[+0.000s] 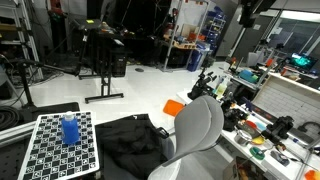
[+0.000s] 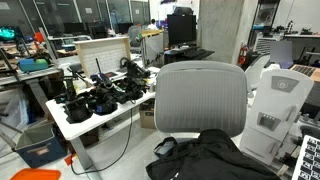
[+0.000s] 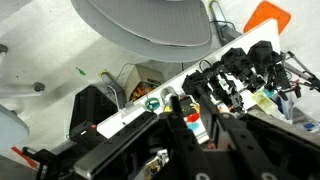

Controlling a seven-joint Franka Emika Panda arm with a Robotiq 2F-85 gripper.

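Observation:
My gripper shows as dark parts at the bottom of the wrist view, open, with nothing seen held between its fingers. It hangs above the grey chair seat or back [image 3: 160, 25] and the cluttered white table [image 3: 140, 108]. In exterior view 1, dark arm parts [image 1: 252, 12] reach in at the top right, far from the blue bottle [image 1: 70, 129]. That bottle stands upright on a black-and-white dotted board [image 1: 45, 160] at the lower left.
A grey chair [image 1: 198, 128] stands mid-room beside a black cloth heap [image 1: 130, 137]. Dark devices [image 2: 100, 95] crowd the white table [image 2: 85, 122]. A flat orange piece lies on the floor in the middle, just beside the grey chair. Open floor [image 1: 140, 95] lies behind the cloth.

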